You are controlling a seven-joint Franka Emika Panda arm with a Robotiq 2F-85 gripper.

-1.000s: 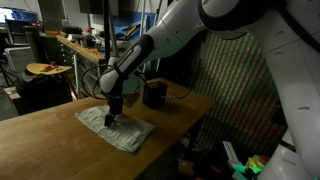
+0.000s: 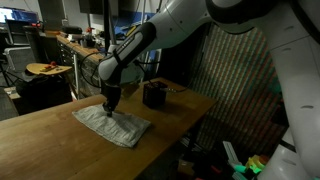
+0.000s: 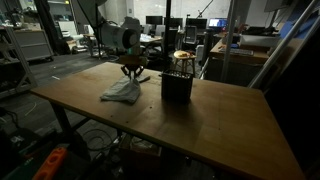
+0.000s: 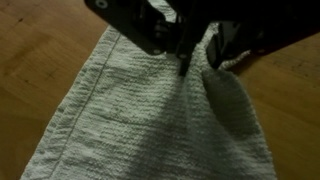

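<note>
A pale grey cloth [image 2: 115, 125] lies spread on the wooden table, with a fold drawn up beneath the gripper. My gripper [image 2: 109, 108] is just over the cloth, pointing down. In the wrist view, the fingers of my gripper pinch a raised ridge of the cloth [image 4: 120, 110]; most of the cloth still rests on the tabletop. From the other side, exterior view 2 has the cloth [image 3: 122, 92] peaked under the gripper [image 3: 134, 73].
A black box-shaped container [image 3: 177, 86] stands on the table [image 3: 225, 115] close by the cloth. Bare tabletop extends beyond it. A dark small item [image 3: 144, 79] lies between cloth and container.
The gripper has risen slightly and shifted a little to the left in exterior view 1. The cloth beneath it has been pulled along, its far left edge moving slightly left.
</note>
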